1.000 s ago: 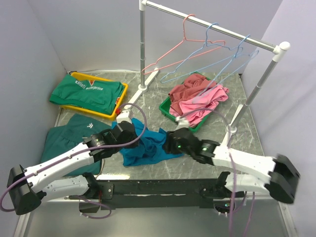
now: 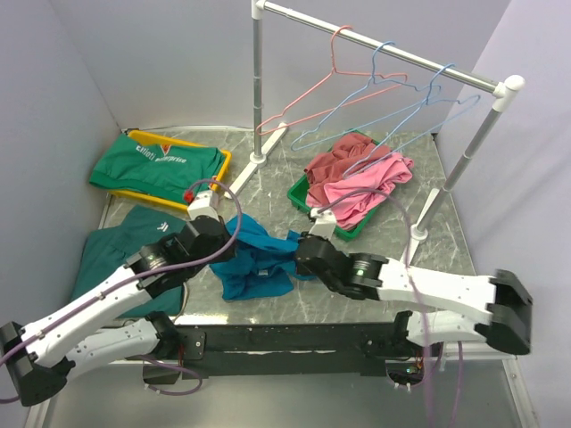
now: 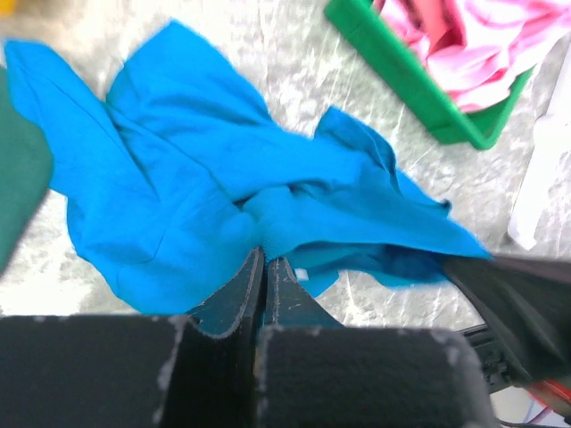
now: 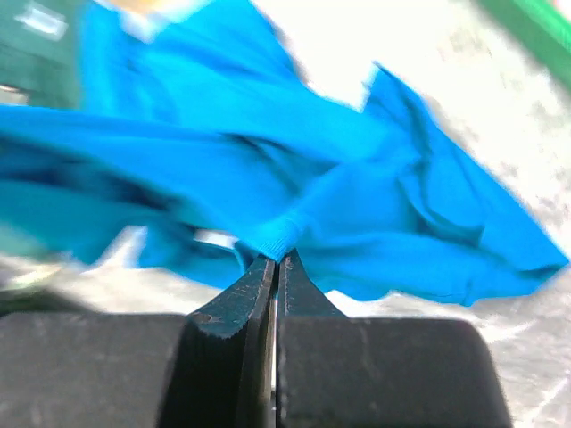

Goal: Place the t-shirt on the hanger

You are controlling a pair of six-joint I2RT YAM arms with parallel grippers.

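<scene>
A crumpled blue T-shirt (image 2: 254, 276) lies on the grey table between both arms. In the left wrist view my left gripper is shut on a fold of it. My right gripper is shut on or against the shirt's fabric in the blurred right wrist view; I cannot tell whether cloth is between its fingertips. Pink (image 2: 332, 64) and blue plastic hangers (image 2: 375, 78) hang from the rail (image 2: 294, 15) above the back of the table, with no shirt on them.
A green bin (image 2: 300, 193) of pink garments stands under the hangers. A yellow bin (image 2: 223, 166) with green garments is at the back left, and dark green cloth (image 2: 111, 259) lies front left. The rack's posts (image 2: 463, 160) rise at both sides.
The right arm moved slightly leftward. The left arm shifted slightly left. The blue hangers swing slightly.
</scene>
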